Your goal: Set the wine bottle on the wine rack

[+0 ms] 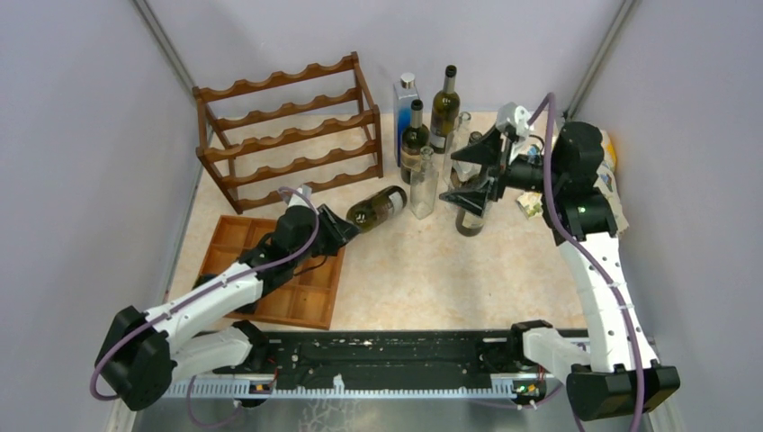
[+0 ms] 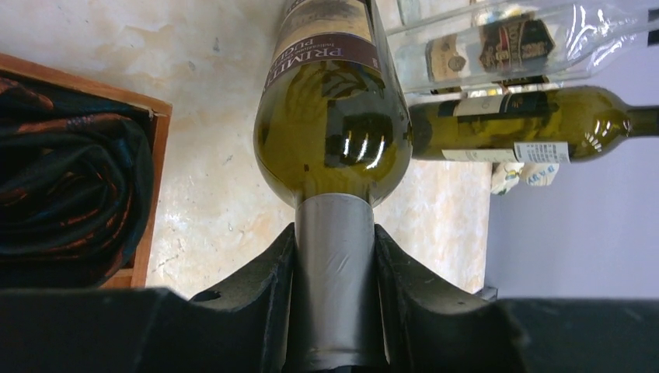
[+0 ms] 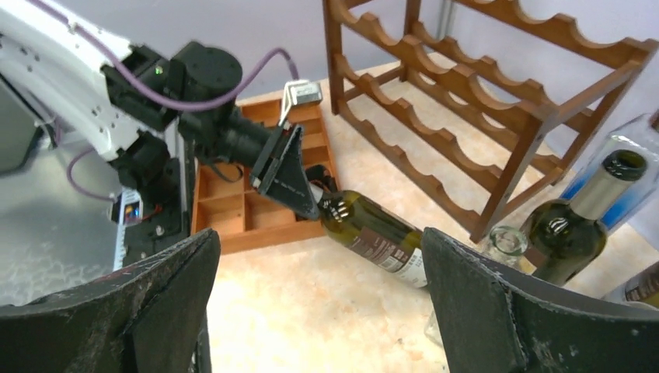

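A green wine bottle (image 1: 376, 209) (image 2: 332, 124) (image 3: 373, 237) is held nearly horizontal by its capped neck in my left gripper (image 1: 346, 229), its base pointing toward the standing bottles. It lies in front of the wooden wine rack (image 1: 297, 137) (image 3: 466, 74), outside it; the rack's slots look empty. My right gripper (image 1: 459, 175) is open above the standing bottles at the right, with nothing between its fingers.
A wooden compartment tray (image 1: 315, 297) with dark cloth (image 2: 70, 186) is under the left arm. Several bottles, green, clear and blue (image 1: 404, 117), stand at the back right. The front middle of the table (image 1: 423, 279) is clear.
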